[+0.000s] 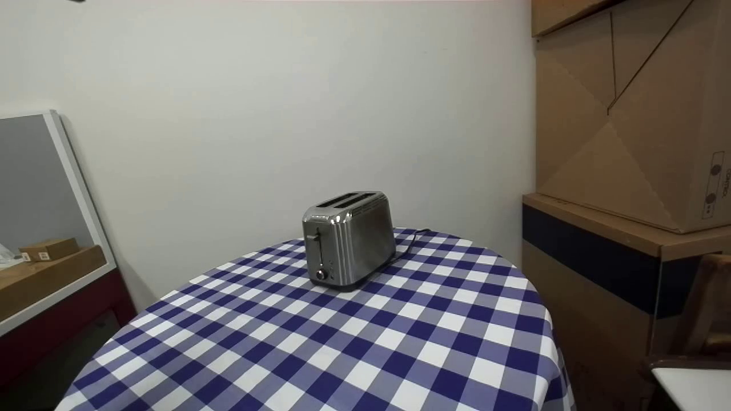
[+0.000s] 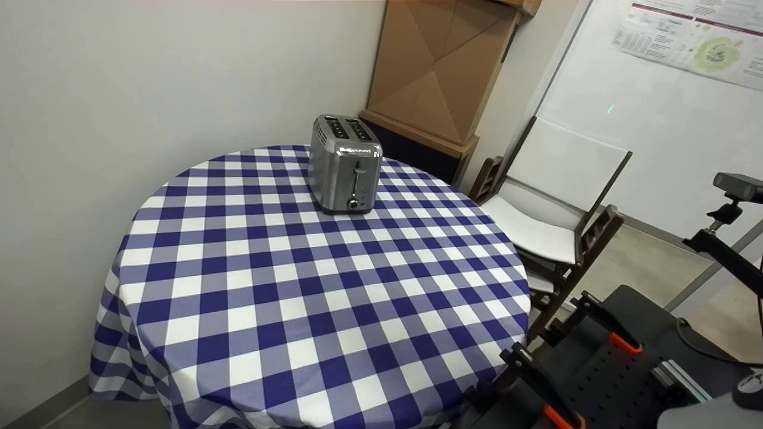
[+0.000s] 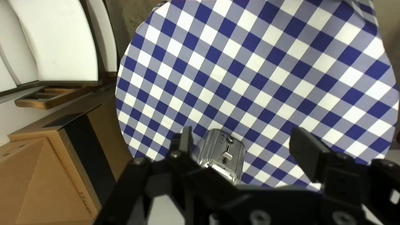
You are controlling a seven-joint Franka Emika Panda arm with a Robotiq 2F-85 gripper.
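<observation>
A silver two-slot toaster (image 1: 349, 240) stands upright on the round table. Its lever and knob side faces the front in exterior view 2, where the toaster (image 2: 345, 164) is near the table's far edge. From above, the wrist view shows the toaster (image 3: 223, 153) low in the picture, partly hidden behind my gripper's dark parts. My gripper is high over the table with its fingers well apart. The toaster shows between them, but they do not touch the toaster. Neither exterior view shows the gripper clearly.
A blue and white checked tablecloth (image 2: 293, 307) covers the table, bare except for the toaster and its dark cord (image 1: 411, 241). A wall is behind. Large cardboard boxes (image 1: 617, 123) and chairs with white seats (image 2: 536, 225) stand beside the table.
</observation>
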